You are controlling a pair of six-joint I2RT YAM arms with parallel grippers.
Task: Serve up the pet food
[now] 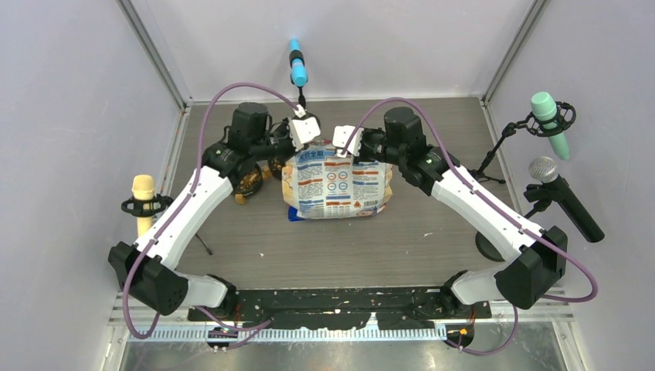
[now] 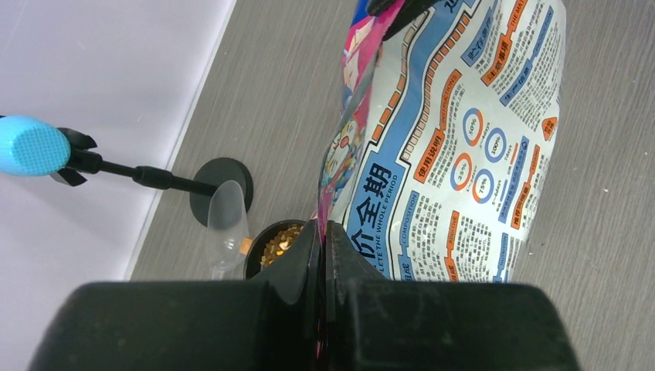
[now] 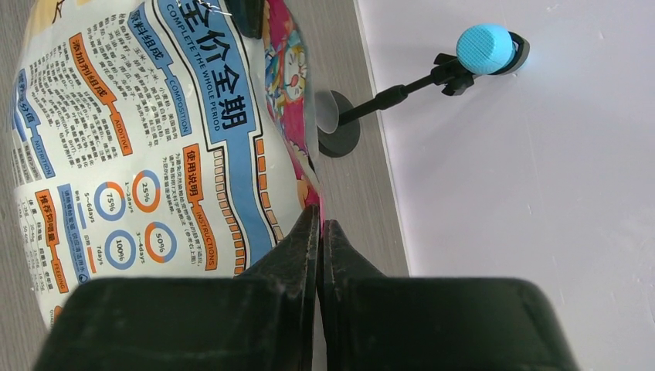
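Note:
A printed pet food bag (image 1: 332, 189) stands in the middle of the table, its pink top edge upward. My left gripper is shut at the left end of that edge; the pink strip runs down to its fingertips, though whether it holds any is unclear. My right gripper is shut on the bag's top edge at the other end. A dark bowl of kibble (image 2: 279, 246) sits behind the bag on the left, beside a clear scoop (image 2: 228, 224), partly hidden by the left arm in the top view.
Microphones on stands surround the workspace: blue (image 1: 299, 73) at the back, yellow (image 1: 143, 185) at left, green (image 1: 544, 108) and silver-headed (image 1: 544, 168) at right. The front of the table (image 1: 347, 255) is clear.

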